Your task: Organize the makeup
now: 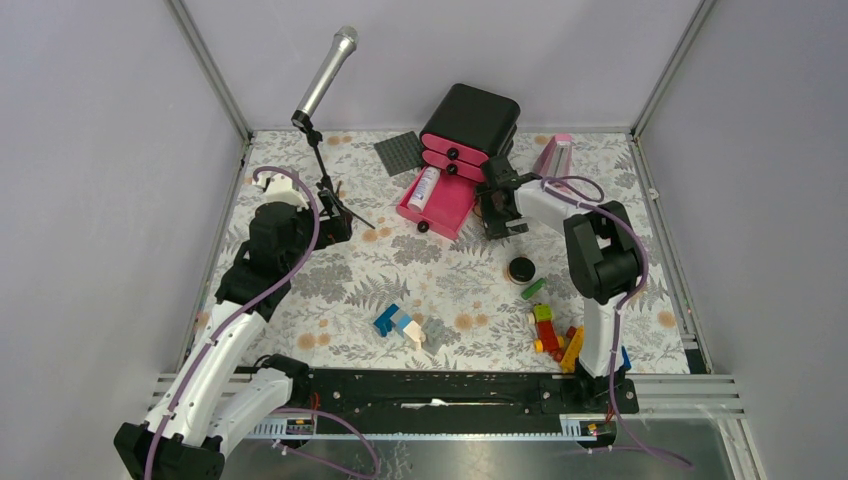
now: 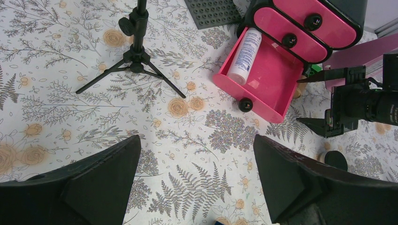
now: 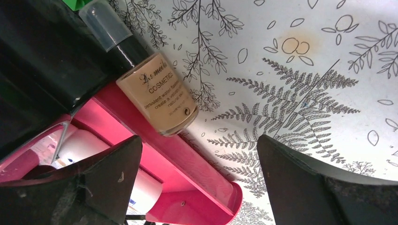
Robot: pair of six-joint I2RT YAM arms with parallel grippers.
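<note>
Beside the organizer's pulled-out pink drawer (image 1: 455, 208) lies a beige foundation bottle (image 3: 157, 93) with a clear cap, at the drawer's outer right side. Inside the drawer is a white bottle (image 2: 244, 56) along its left wall. The black organizer (image 1: 472, 118) has two shut drawers above. Over the bottle's area, right of the drawer, my right gripper (image 1: 492, 213) is open, with nothing between its fingers. My left gripper hangs open and empty over the left of the table. A round black-lidded jar (image 1: 522, 269) stands in front of the right gripper.
A microphone stand (image 2: 136, 63) rises at the back left, near a dark studded plate (image 1: 400, 153). The pink holder (image 1: 553, 160) stands behind the right arm. Toy blocks (image 1: 545, 330) and a green block (image 1: 533, 288) lie front right; the table's middle is mostly clear.
</note>
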